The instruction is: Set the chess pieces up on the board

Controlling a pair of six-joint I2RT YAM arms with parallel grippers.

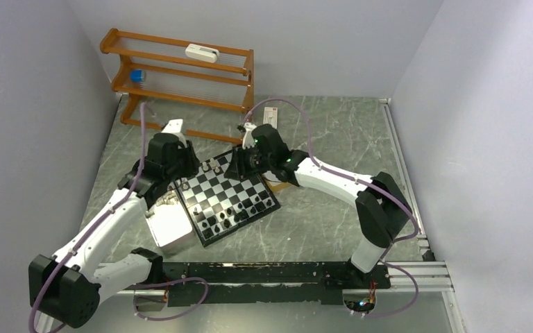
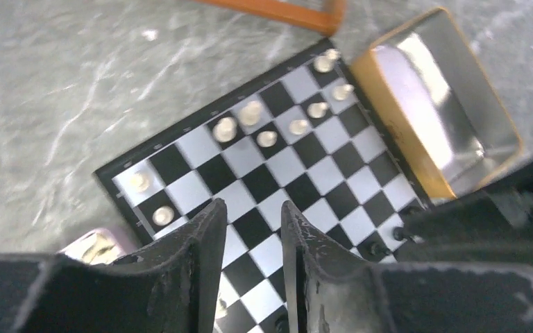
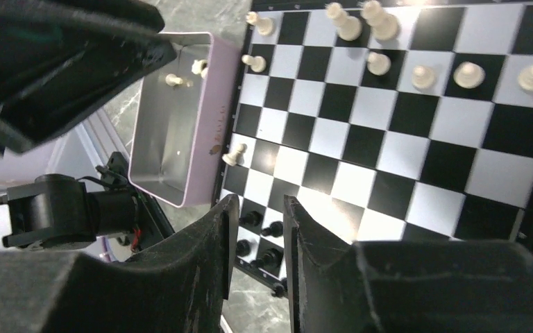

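Note:
The chessboard (image 1: pixel 227 201) carries white pieces such as a tall one (image 3: pixel 380 21) along one end and side, and black pieces (image 3: pixel 271 257) at the opposite end. A white piece (image 3: pixel 234 156) lies on its side at the edge near the pink box. My left gripper hovers over the board with fingers slightly apart and nothing visible between them. My right gripper is also above the board, fingers parted, empty.
A pink box (image 3: pixel 208 139) with loose white pieces adjoins the board; a yellow-edged box (image 2: pixel 402 118) sits on the other side. A wooden rack (image 1: pixel 177 64) stands behind. Grey table space is clear at right.

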